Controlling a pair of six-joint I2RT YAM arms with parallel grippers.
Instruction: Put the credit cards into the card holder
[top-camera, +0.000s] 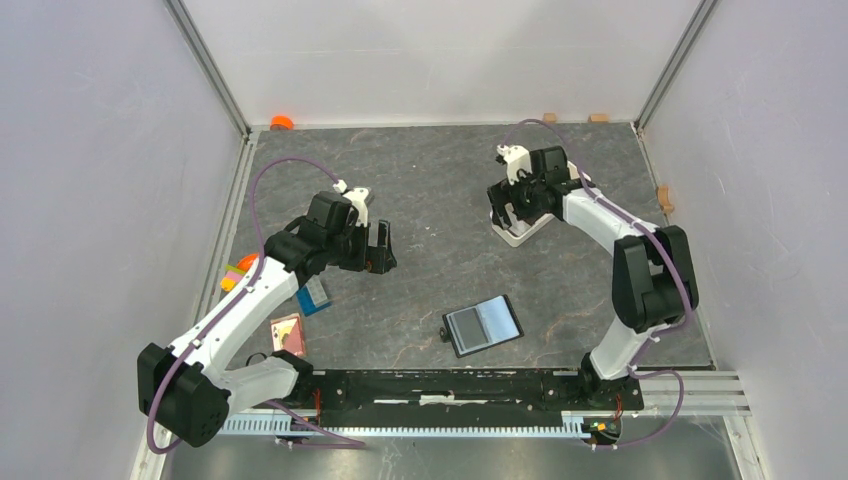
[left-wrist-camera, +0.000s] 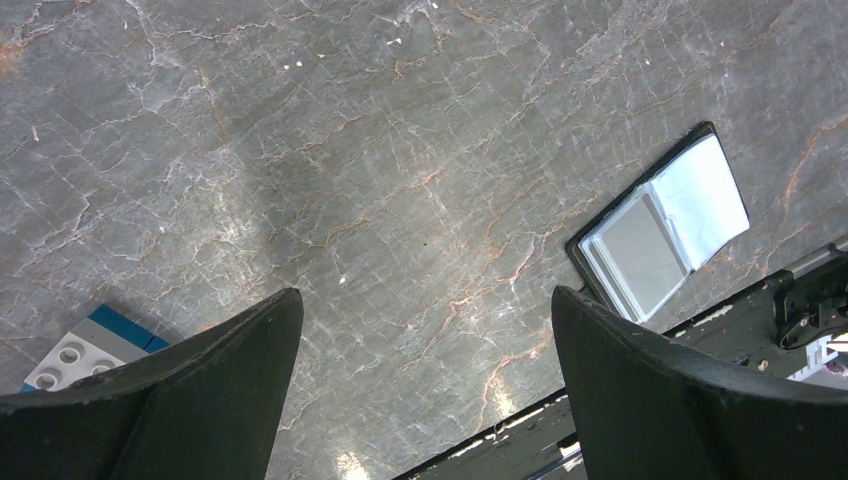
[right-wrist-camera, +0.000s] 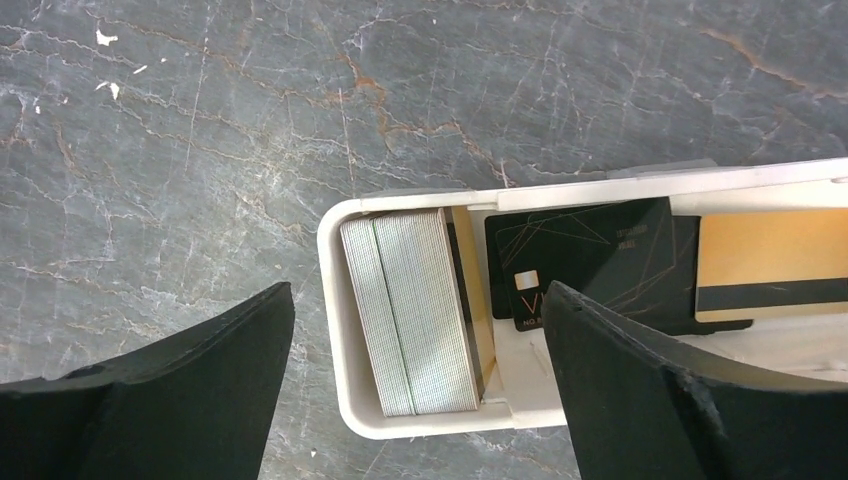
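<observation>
A long white tray (right-wrist-camera: 335, 330) holds the cards in the right wrist view. Its left compartment has a tight stack of cards (right-wrist-camera: 415, 310) standing on edge, with a gold card (right-wrist-camera: 478, 300) upright beside it. Past the divider, overlapping black cards (right-wrist-camera: 590, 250) and another gold card (right-wrist-camera: 780, 265) lie flat. My right gripper (top-camera: 502, 204) hovers over the tray's near end, open and empty, one finger hiding part of the black cards. At left of the table my left gripper (top-camera: 380, 248) stands open, with nothing between its fingers in its wrist view.
A black-backed flat case (top-camera: 482, 326) with grey and pale blue panels lies near the front edge. Blue bricks (top-camera: 314, 295), a red-and-cream box (top-camera: 288, 334) and coloured pieces (top-camera: 235, 275) sit at left. The table's middle is clear.
</observation>
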